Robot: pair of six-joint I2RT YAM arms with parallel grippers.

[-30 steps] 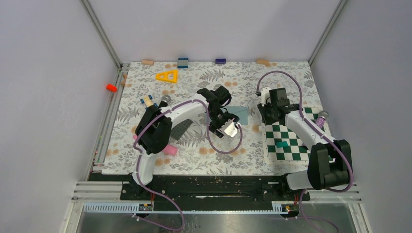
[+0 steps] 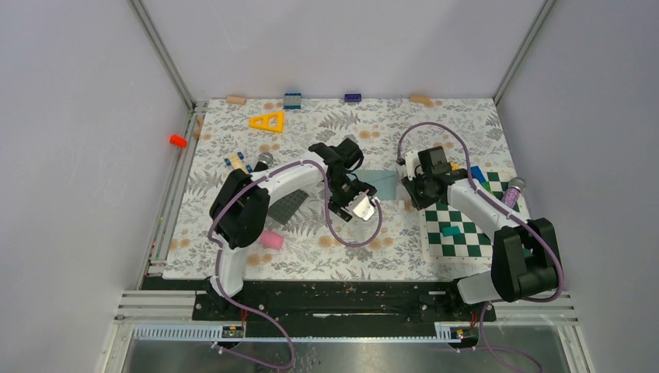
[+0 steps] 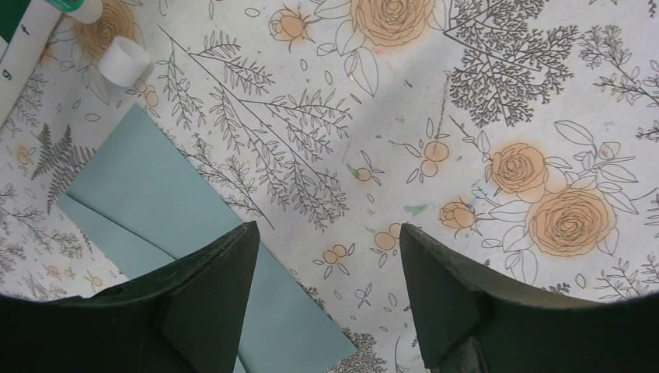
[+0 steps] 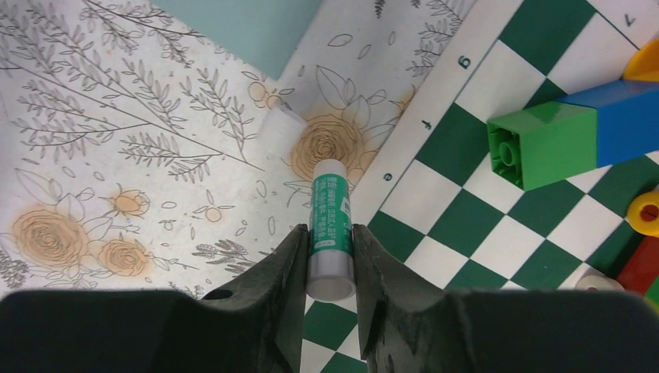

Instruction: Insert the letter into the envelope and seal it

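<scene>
The pale blue-green envelope (image 2: 382,183) lies flat on the patterned cloth, a fold line running along it in the left wrist view. No separate letter can be made out. Part of the envelope is under my left gripper, which stands open with nothing between its fingers. My right gripper is shut on a green-and-white glue stick (image 4: 330,210), over the cloth by the checkered board's edge. A small white cap (image 3: 124,61) rests on the cloth close to the envelope's corner.
The checkered board (image 2: 435,247) fills the right side, with green (image 4: 544,144) and blue blocks (image 4: 622,120) on it. A dark grey flat piece (image 2: 287,207) and a pink cup (image 2: 270,239) sit at left. Cloth in front of the envelope is clear.
My right gripper has moved left, off the board's edge toward the envelope. The left arm has shifted slightly left. The envelope looks unmoved.
</scene>
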